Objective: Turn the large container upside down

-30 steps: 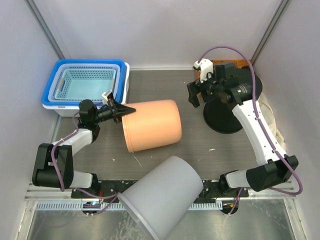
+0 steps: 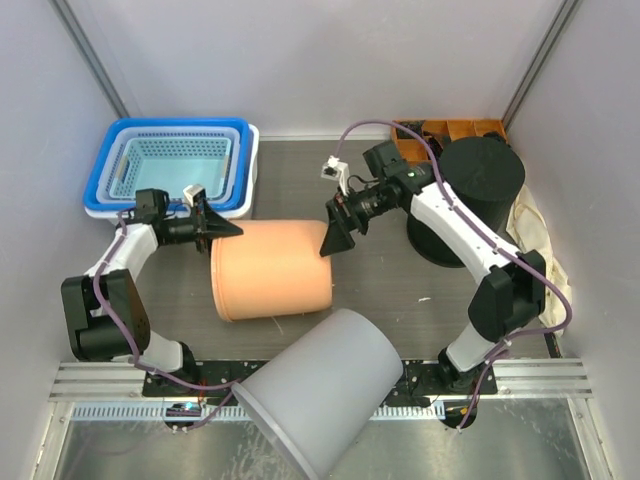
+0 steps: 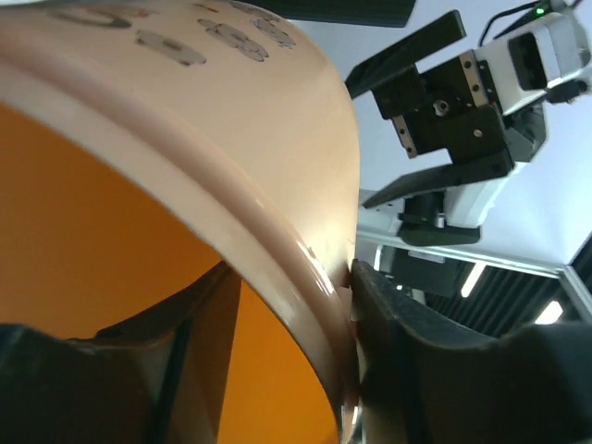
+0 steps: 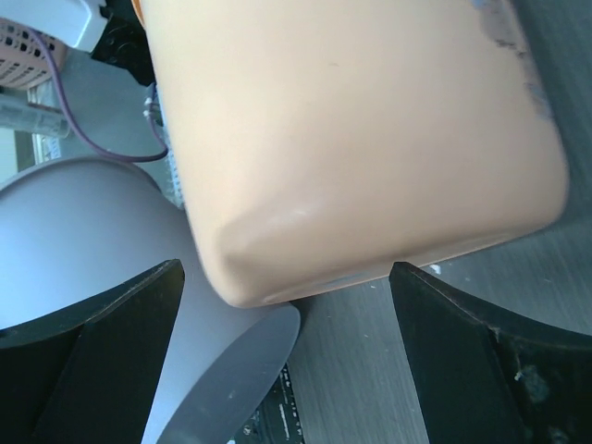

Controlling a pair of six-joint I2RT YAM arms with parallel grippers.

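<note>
The large orange container (image 2: 270,270) lies on its side, mouth to the left and closed base to the right. At its upper left rim is my left gripper (image 2: 225,235). In the left wrist view, the rim (image 3: 264,245) passes between the gripper's fingers, one inside the mouth and one outside. How firmly they press on it cannot be told. My right gripper (image 2: 340,228) is by the base's upper right corner. In the right wrist view its fingers stand wide apart, empty, with the container's base (image 4: 370,139) just ahead.
A large grey container (image 2: 325,390) lies tilted at the front edge. A blue-rimmed white basket (image 2: 180,125) stands at back left. Black containers (image 2: 480,190), an orange box (image 2: 465,128) and a pale cloth bag (image 2: 535,230) crowd the right. Bare floor shows at centre back.
The orange container has shifted left and slightly forward together with my left gripper. My right gripper has come left and forward, from well off the base to beside it.
</note>
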